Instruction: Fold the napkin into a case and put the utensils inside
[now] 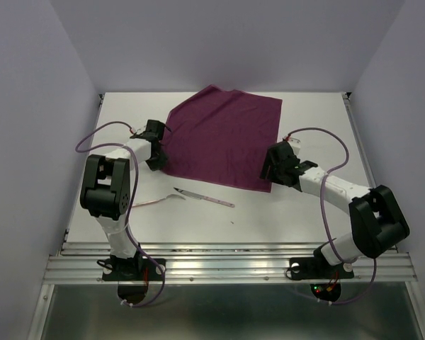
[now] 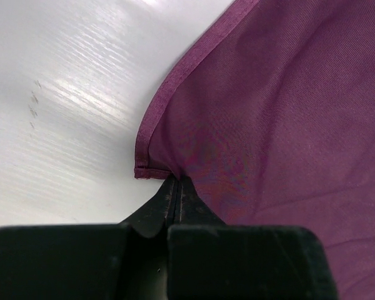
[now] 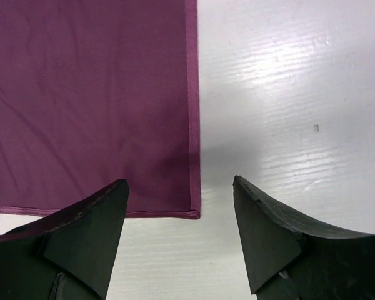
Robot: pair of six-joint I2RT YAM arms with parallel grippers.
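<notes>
A purple napkin (image 1: 223, 134) lies spread on the white table, its far left edge bent into a wavy line. At its near left corner my left gripper (image 1: 159, 164) is shut; in the left wrist view the cloth puckers into the fingertips (image 2: 182, 199) just beside the hemmed corner. Above the near right corner, my right gripper (image 1: 269, 176) stands open. The right wrist view has that flat corner between the spread fingers, with nothing gripped. A knife (image 1: 207, 198) and a fork (image 1: 158, 201) rest on the table in front of the napkin.
Bare table (image 1: 290, 219) lies to the front right, and a free strip runs along the right side. A small dark speck is on the table below the knife. Walls stand at the back and both sides.
</notes>
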